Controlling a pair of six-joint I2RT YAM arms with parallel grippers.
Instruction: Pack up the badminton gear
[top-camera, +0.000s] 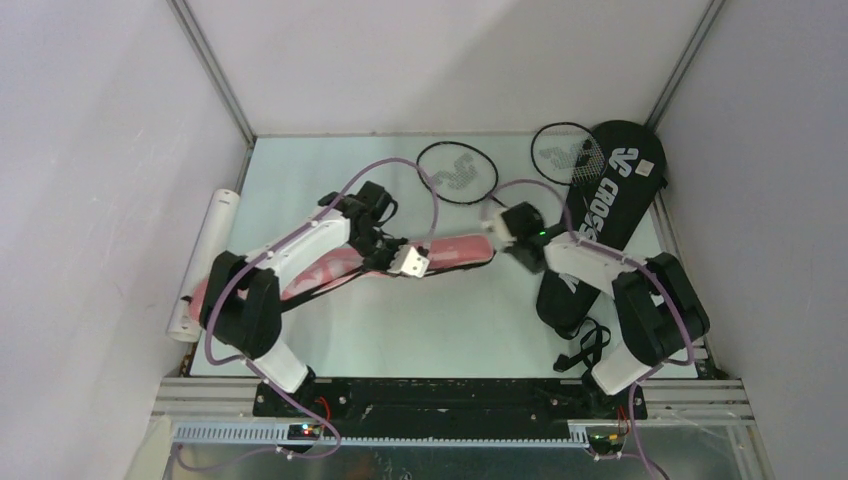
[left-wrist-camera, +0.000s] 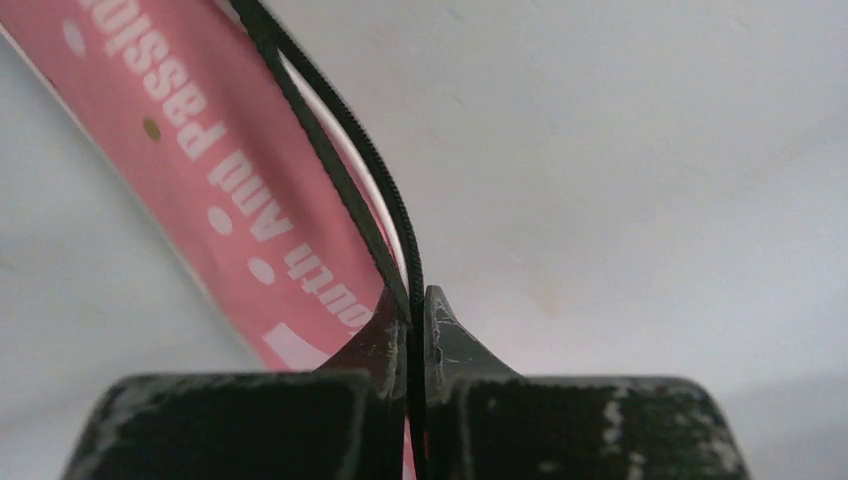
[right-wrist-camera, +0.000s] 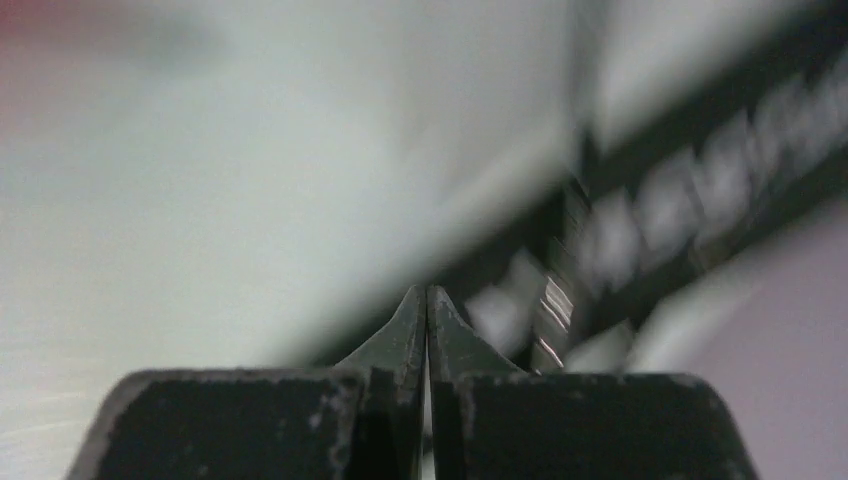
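The long pink bag (top-camera: 458, 251) lies across the left and middle of the table, its black zipper edge along the near side. In the left wrist view my left gripper is shut on the dark zipper strip (left-wrist-camera: 330, 140). My right gripper is shut, with nothing showing between its fingertips, apart from the pink bag's right end. One racket (top-camera: 476, 199) lies at the back middle. Another racket (top-camera: 533, 153) rests at the back right, partly over the black racket bag (top-camera: 640, 205). The right arm hides part of that bag and the first racket's handle.
A white roll (top-camera: 213, 235) stands along the left edge. Black straps (top-camera: 592, 345) lie by the racket bag's lower end. The front middle of the table is clear.
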